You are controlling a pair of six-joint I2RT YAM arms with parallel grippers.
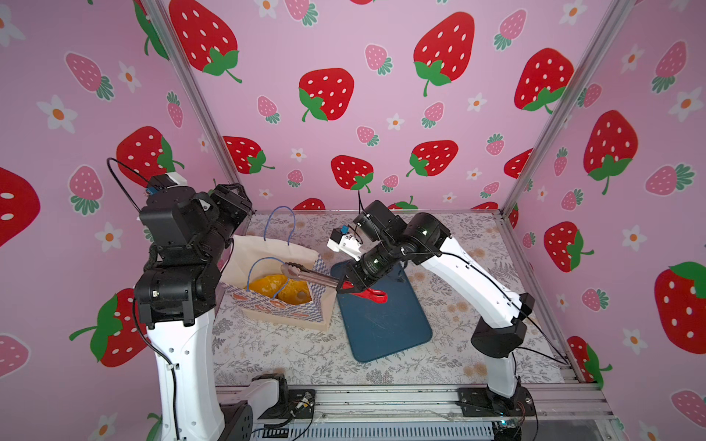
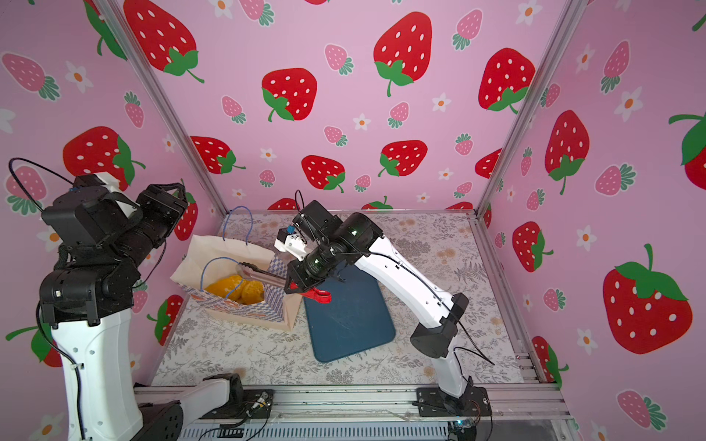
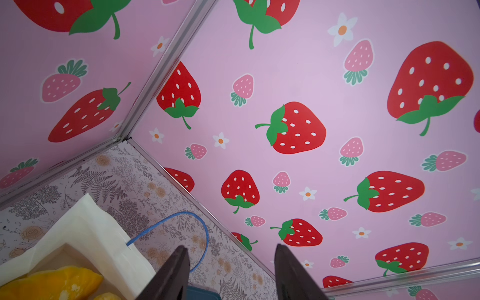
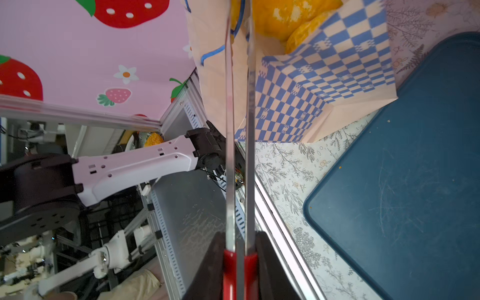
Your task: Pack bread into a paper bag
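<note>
Yellow-orange bread (image 1: pixel 295 292) lies inside the open paper bag (image 1: pixel 325 314), which has a checked outer side and blue handles. My right gripper is shut on the red handles of a pair of metal tongs (image 1: pixel 320 277). Their tips reach over the bag's mouth, above the bread; the top left view shows no bread between them. In the right wrist view the tips run out of the frame. Left of the bag and higher up, my left gripper stands open and empty; its wrist view catches bread (image 3: pixel 60 284) in the bag's corner.
An empty blue tray (image 1: pixel 388 323) lies right of the bag, under my right arm. The patterned tabletop (image 1: pixel 467 294) is clear farther right. One blue bag handle (image 3: pixel 200 220) arches up at the back, and another crosses the bag's opening.
</note>
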